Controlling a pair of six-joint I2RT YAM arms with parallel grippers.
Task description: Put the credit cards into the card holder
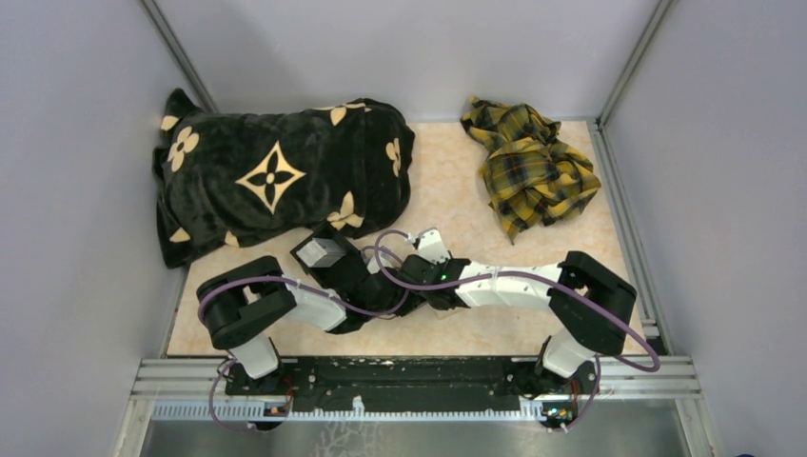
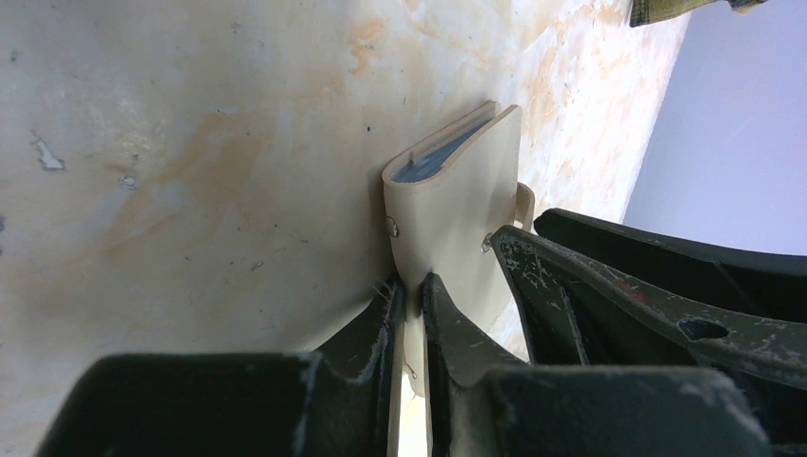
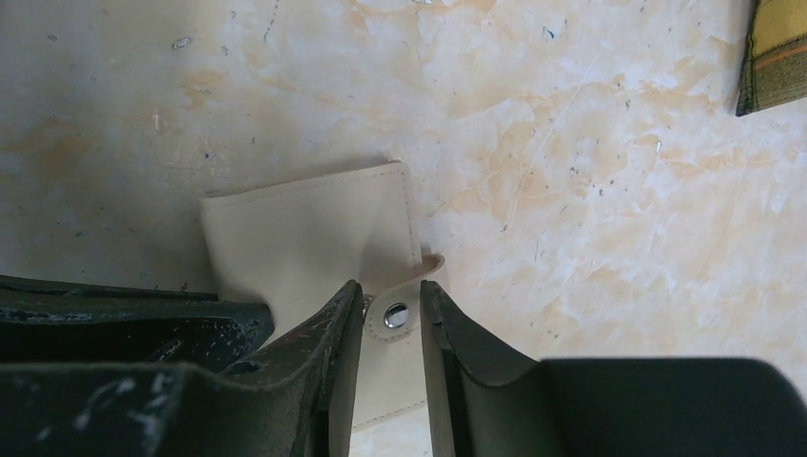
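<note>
A beige card holder [image 2: 466, 214] stands folded on the table, its top edge parted over bluish-grey inner sleeves [image 2: 433, 164]. My left gripper is shut on the spine side of the holder. In the right wrist view the flat cover [image 3: 305, 224] faces up, with a strap [image 3: 395, 316] and metal snap across its edge. My right gripper hovers around that strap, part open, one finger on either side of the snap. Whether its fingers touch the leather I cannot tell. No loose credit card shows, and the arms cover the holder in the top view.
An open black box [image 1: 324, 252] with something pale in it sits just behind the left arm. Behind lies a black patterned cushion [image 1: 285, 171]; a yellow plaid cloth [image 1: 535, 171] is crumpled at the back right. Bare table surrounds the holder on its right.
</note>
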